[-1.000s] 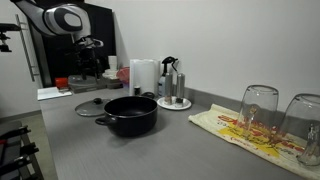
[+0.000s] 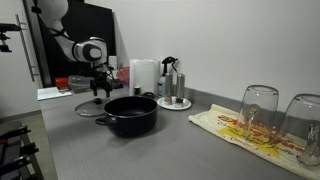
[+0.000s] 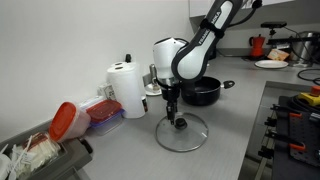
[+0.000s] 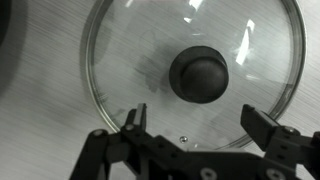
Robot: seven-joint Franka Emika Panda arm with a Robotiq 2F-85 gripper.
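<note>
A round glass lid (image 4: 245,60) with a steel rim and a black knob (image 4: 198,75) lies on the grey table, filling much of the wrist view. My gripper is open above it, its two dark fingers set wide apart and the knob just beyond the gap between them. In exterior view 2 the gripper (image 3: 172,110) hangs close over the lid (image 3: 192,133), near the knob. A black pot (image 2: 133,115), without a cover, stands beside the lid in exterior view 1.
A paper towel roll (image 3: 124,90), red and clear containers (image 3: 70,120) and a dish rack (image 3: 25,165) line one side. A plate with bottles (image 2: 174,102) stands behind the pot. Two upturned glasses (image 2: 258,110) rest on a yellow cloth (image 2: 220,122). The front table is clear.
The arm has come down and a little to the right in exterior view 1, bringing my gripper nearer the lid. The lid and pot have stayed in place.
</note>
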